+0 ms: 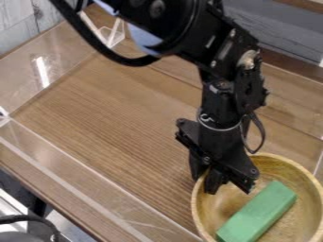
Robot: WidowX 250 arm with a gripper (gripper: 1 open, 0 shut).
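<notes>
A black gripper (217, 166) hangs from the arm over the left rim of a tan bowl (305, 198) at the lower right. Its fingertips are dark and low at the rim; whether anything is between them is unclear. A green rectangular block (256, 214) lies inside the bowl, right of and below the gripper.
The wooden tabletop (101, 113) is clear to the left and behind. A clear plastic edge runs along its left side, with cables beyond at the lower left.
</notes>
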